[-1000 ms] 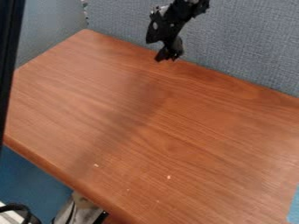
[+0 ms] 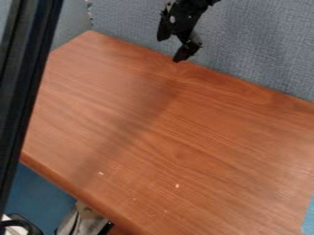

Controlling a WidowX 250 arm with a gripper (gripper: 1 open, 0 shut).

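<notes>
My black gripper (image 2: 173, 42) hangs at the top centre of the camera view, above the back part of a wooden table (image 2: 160, 138). Its fingers look parted, with nothing seen between them. The table top is bare apart from a few small pale specks and a soft shadow.
A grey fabric panel (image 2: 258, 46) stands along the back of the table. A dark vertical post (image 2: 22, 73) runs down the left edge of the view. Cables and pale items lie below the near left edge. The table top is clear.
My gripper has shifted slightly right and up, and its angle has changed a little. The dark post at the left shows further into the view.
</notes>
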